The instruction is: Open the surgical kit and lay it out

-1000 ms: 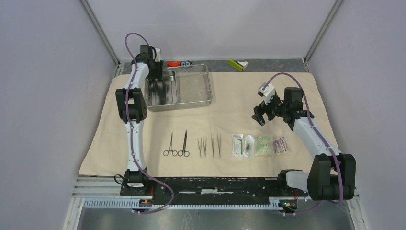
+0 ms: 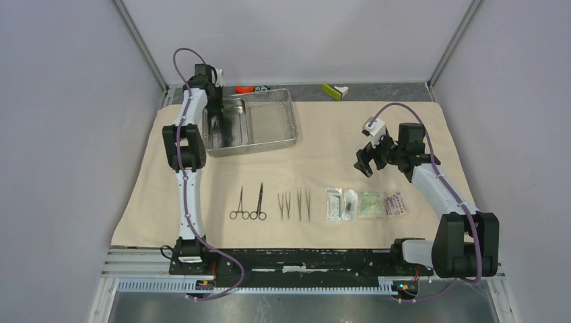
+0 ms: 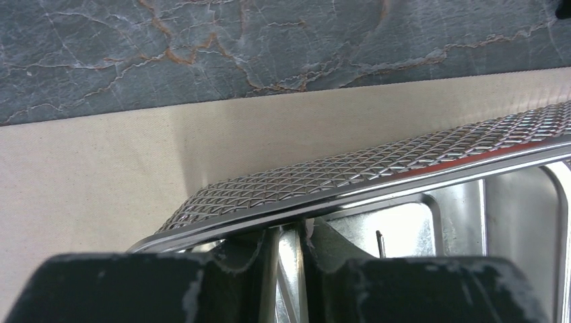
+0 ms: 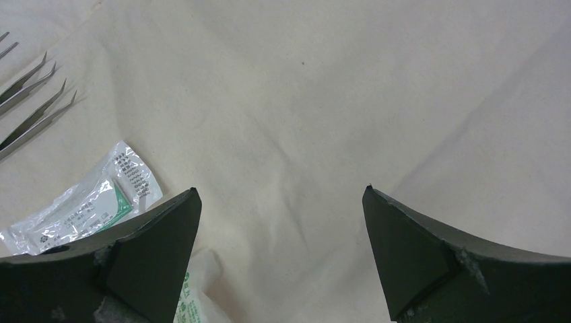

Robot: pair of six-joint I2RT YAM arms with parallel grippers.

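At the back left, my left gripper is shut at the far rim of the steel mesh basket (image 3: 431, 176), which holds a metal tray (image 2: 236, 131); its fingertips are partly hidden under the rim. My right gripper hangs open and empty over the cloth on the right. Two scissor-like instruments (image 2: 260, 205), several tweezers (image 2: 299, 205) and several packets (image 2: 371, 205) lie in a row along the front of the cloth.
Behind the cloth, on a grey strip (image 3: 202, 47), are red and black items (image 2: 246, 89) and a yellow-green item (image 2: 332, 91). The cloth (image 2: 323, 134) is clear between basket and right arm.
My left gripper has shifted very slightly toward the front and left at the basket's far edge. The right arm is nearly still; the laid-out items are unchanged.
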